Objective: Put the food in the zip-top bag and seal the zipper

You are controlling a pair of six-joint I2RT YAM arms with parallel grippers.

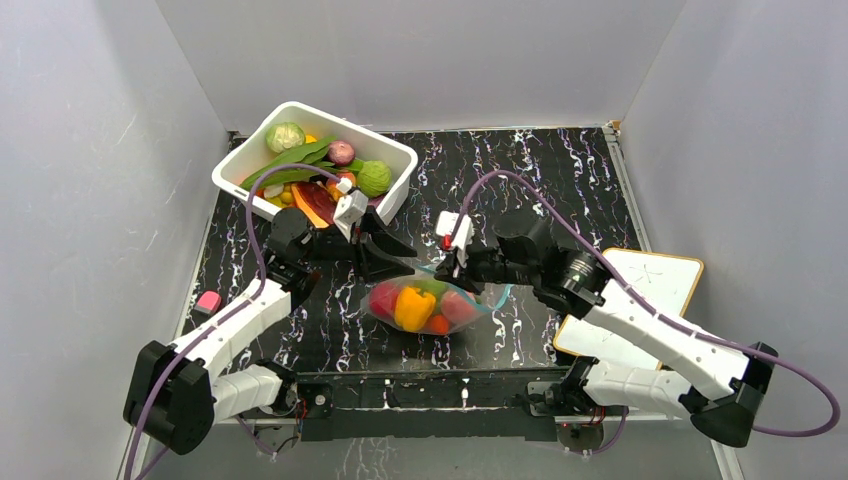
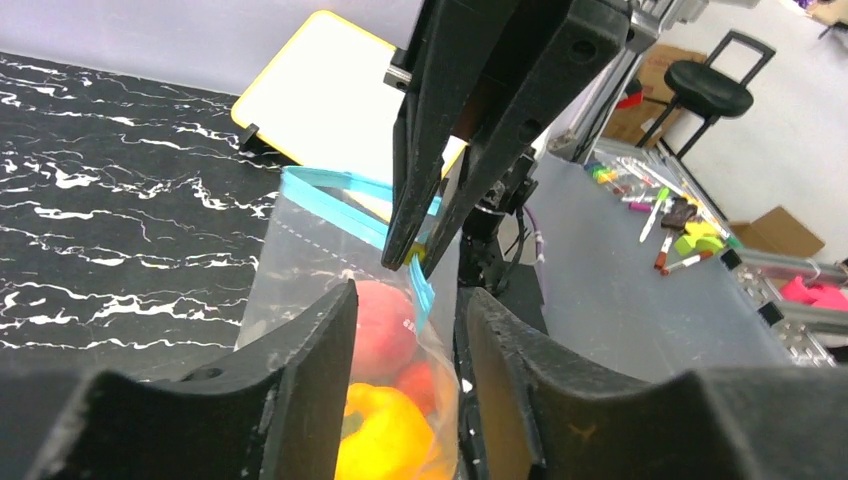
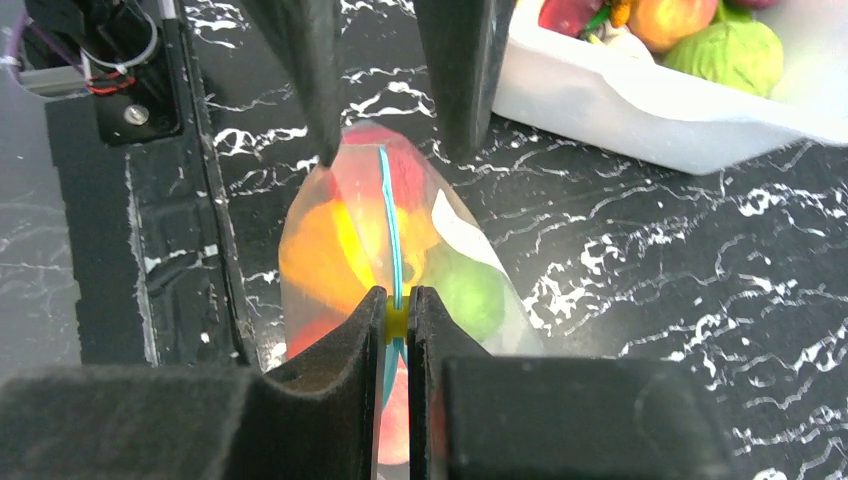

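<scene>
A clear bag (image 1: pixel 372 299) holds a yellow pepper (image 1: pixel 414 308), a small orange-red item (image 1: pixel 438 324) and other colourful food. Along its mouth runs a blue zipper strip (image 3: pixel 389 215). My right gripper is shut on the strip, with a small yellow piece (image 3: pixel 397 322) showing between its fingers. Above the bag's far side, my left gripper (image 1: pixel 414 262) stands open, just left of the right one. Its fingers (image 2: pixel 335 340) are spread and nothing is between them. In the left wrist view, the mouth's far stretch gapes; whether the nearer part is pressed closed I cannot tell.
Behind the left arm, a white bin (image 1: pixel 404 160) contains several vegetables, including a green cabbage (image 1: pixel 285 137). On the right lies a whiteboard (image 1: pixel 655 275), partly under the right arm. A pink block (image 1: pixel 208 302) rests at the left edge. Back right is bare table.
</scene>
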